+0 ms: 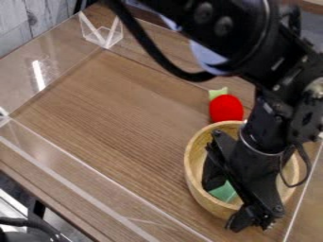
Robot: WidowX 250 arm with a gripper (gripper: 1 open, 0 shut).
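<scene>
My black gripper (225,194) is lowered into a tan bowl (197,156) at the lower right, its fingers open over the bowl's interior. A green object (222,191) lies inside the bowl, partly hidden by the gripper. A red object (226,109) with a green piece behind it sits just beyond the bowl's far rim.
The wooden table (108,123) is clear across the middle and left. A transparent holder (101,28) stands at the back left. The table edge runs along the lower left, with cables beyond it.
</scene>
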